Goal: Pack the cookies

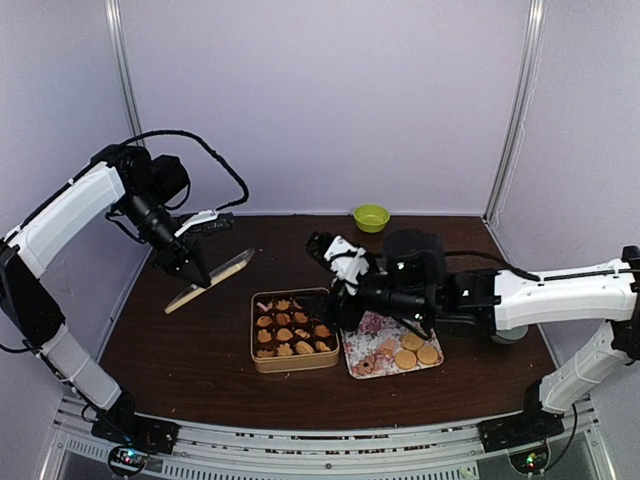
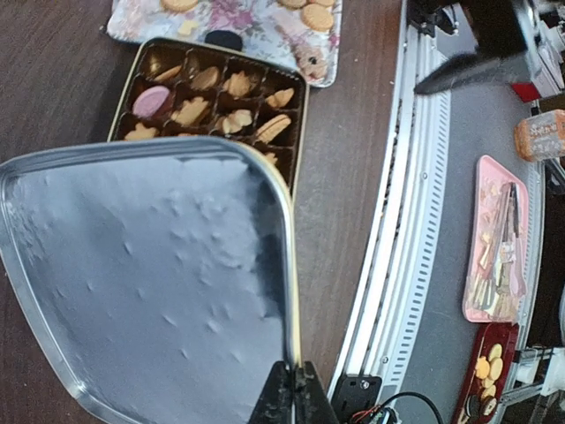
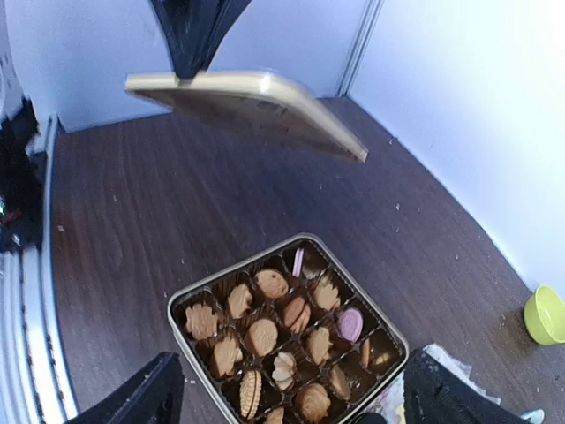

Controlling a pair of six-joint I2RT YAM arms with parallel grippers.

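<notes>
A square tin of cookies (image 1: 293,361) stands on the table in the top view, its brown compartments holding several cookies. Pinched by its rim, a tilted lid (image 2: 150,274) hangs in my left gripper, clear of the table. The top view has this left gripper (image 1: 205,281) to the left of the tin. My right gripper (image 1: 343,312) is over the tin's right side. In the right wrist view the right gripper is open, its blurred fingers (image 3: 146,393) wide apart above the tin (image 3: 187,340), with nothing seen between them.
A floral tray (image 1: 362,366) with several cookies lies right of the tin, partly hidden by my right arm. Behind is a green bowl (image 1: 371,218). A pale bowl (image 1: 511,335) is mostly covered by the right arm. The back-left table is clear.
</notes>
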